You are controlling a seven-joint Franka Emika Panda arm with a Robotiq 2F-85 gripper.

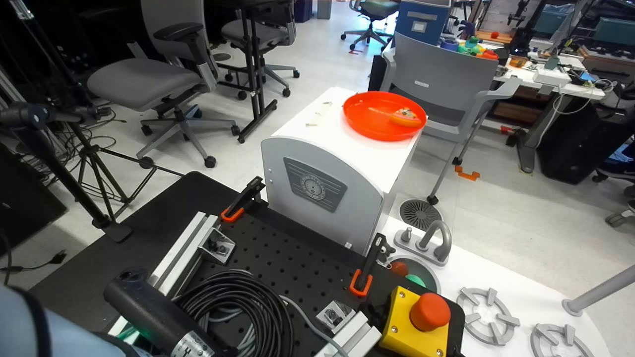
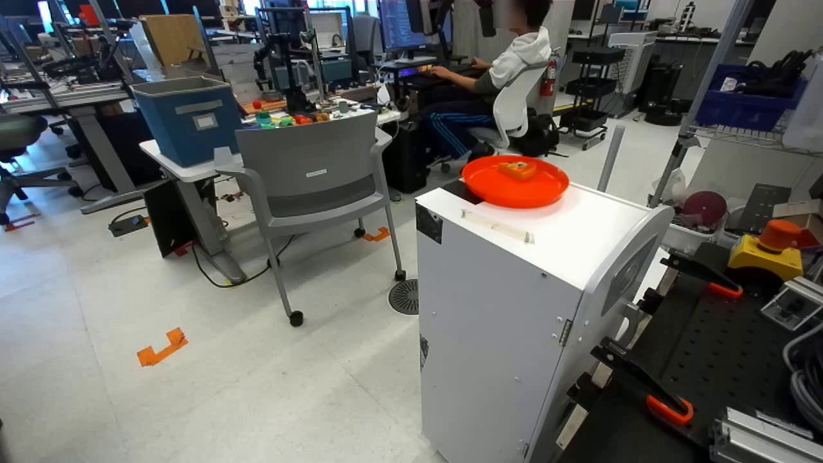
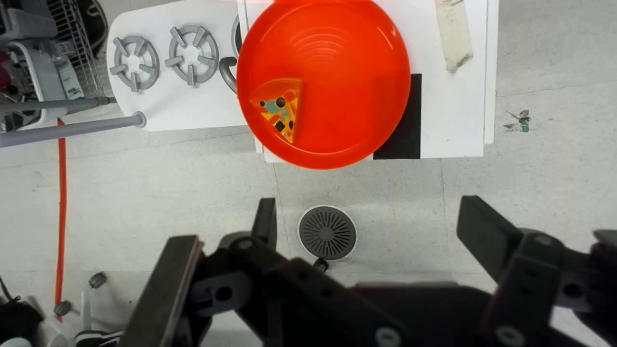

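On the white cabinet's top stands a red plate with a toy pizza slice lying near one side of it. In the wrist view the same plate fills the upper middle, and the slice, orange with dark and green toppings, rests inside its lower left rim. My gripper is open, its two fingers wide apart with only floor visible between them. Neither exterior view shows the gripper.
Beside the white cabinet is a toy stove top with grey burners, a faucet and a sink holding red and green items. Black clamps, a coiled cable and a yellow emergency-stop box occupy the black table.
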